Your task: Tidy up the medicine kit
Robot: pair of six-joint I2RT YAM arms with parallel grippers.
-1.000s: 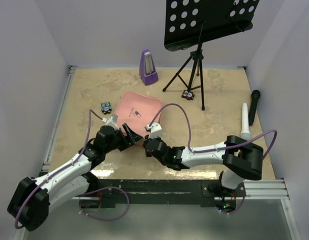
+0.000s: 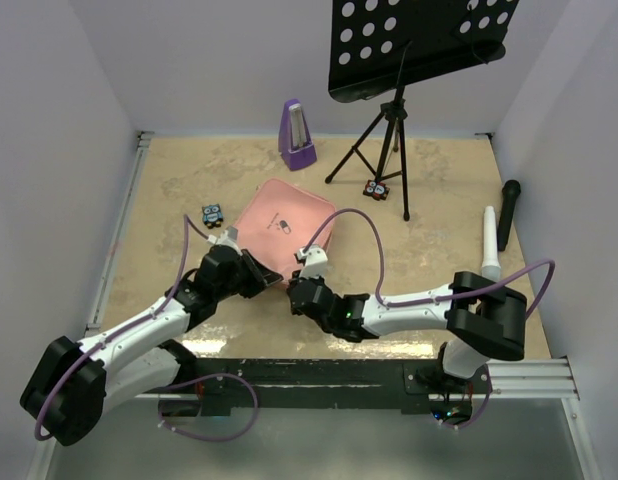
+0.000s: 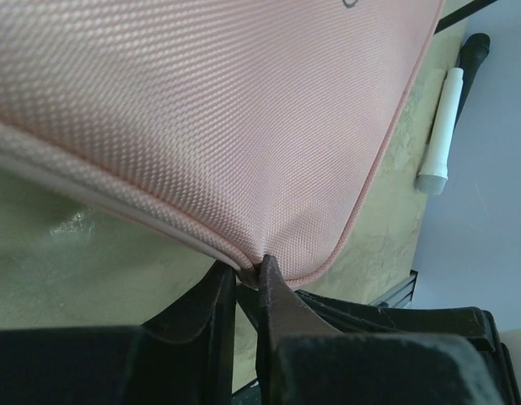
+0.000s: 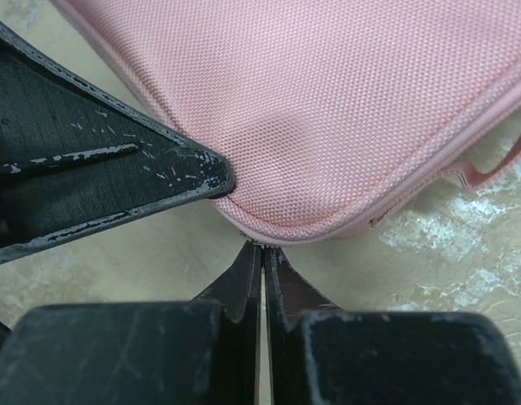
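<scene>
The pink medicine kit pouch (image 2: 285,220) lies in the table's middle, with both grippers at its near edge. In the left wrist view my left gripper has its fingertips closed around the pink piped rim (image 3: 201,236), close to the corner. My right gripper is shut at the pouch's front corner in the right wrist view; its tips disappear under the fabric edge, so what is between them is hidden. A dark finger of the left gripper presses on the pouch from the side in that view.
A purple metronome (image 2: 297,135) and a black music stand (image 2: 396,120) stand behind. Small patterned blocks (image 2: 213,215) sit left and back. A white tube (image 2: 490,240) and black microphone (image 2: 508,215) lie at the right.
The left gripper has narrowed on the pouch's edge and moved slightly up and right in the top view. The pouch looks shifted a little to the right.
</scene>
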